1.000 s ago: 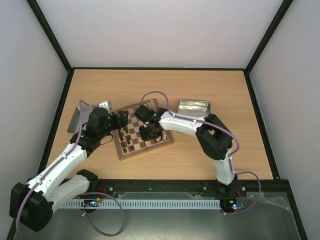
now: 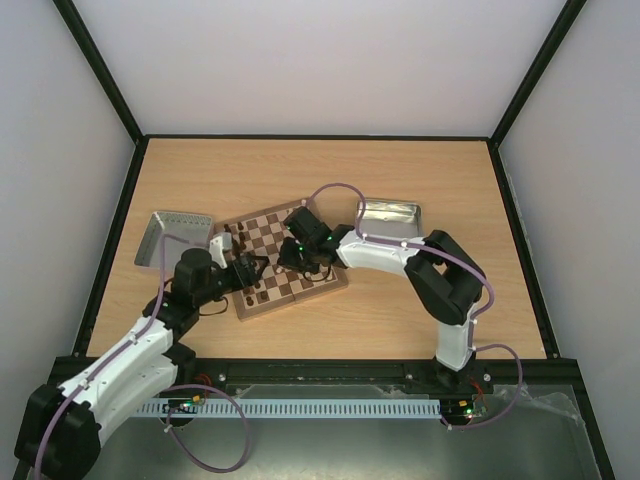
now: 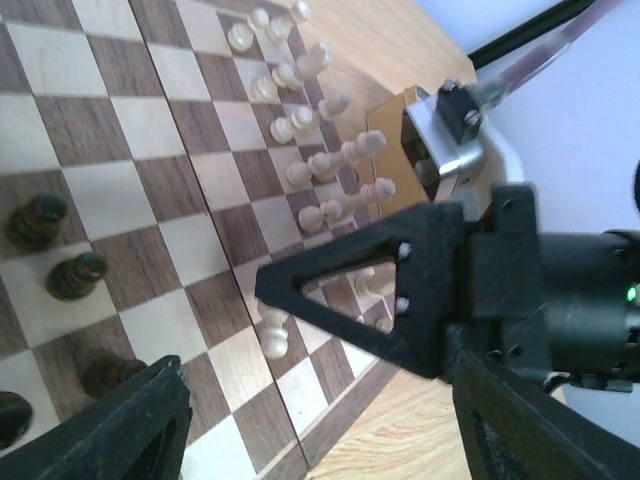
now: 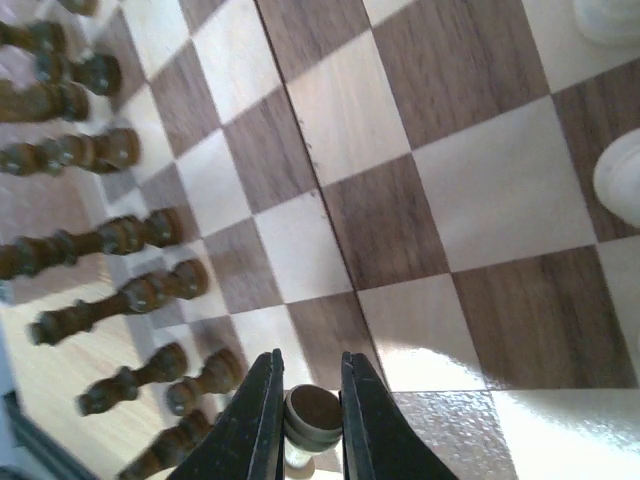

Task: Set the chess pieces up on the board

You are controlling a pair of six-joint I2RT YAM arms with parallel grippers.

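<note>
The checkered board (image 2: 265, 310) holds dark pieces on the left and white pieces on the right; the left wrist view shows rows of white pieces (image 3: 300, 70) and dark pawns (image 3: 75, 275). My right gripper is over the board with a pawn-like piece between or just below its fingertips; whether it grips it is unclear. It appears at the board's middle in the top view. My left gripper (image 2: 255, 270) hovers over the board's left side; its fingers show at the bottom corners of the left wrist view, apart, with nothing seen held.
A grey tray (image 2: 150, 240) lies left of the board, a metal tray (image 2: 390, 215) at the back right. The table behind the board is clear.
My left gripper has moved toward the front and slightly right. My right arm has shifted to the right and a little back.
</note>
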